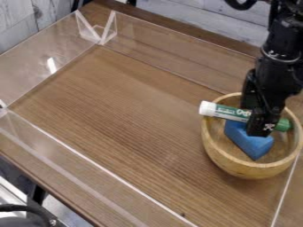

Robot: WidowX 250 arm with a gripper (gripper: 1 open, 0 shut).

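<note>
A wooden bowl [217,154] at the right holds a blue block [250,140] and a white-and-green tube [224,112] lying across it. My black gripper [258,105] reaches down from the upper right over the bowl, low on the tube. It is open; whether its fingers touch the tube is hard to tell.
The wooden table [106,133] is mostly clear to the left of the bowl. Its raised edges run along the left and back, with clear plastic corner pieces.
</note>
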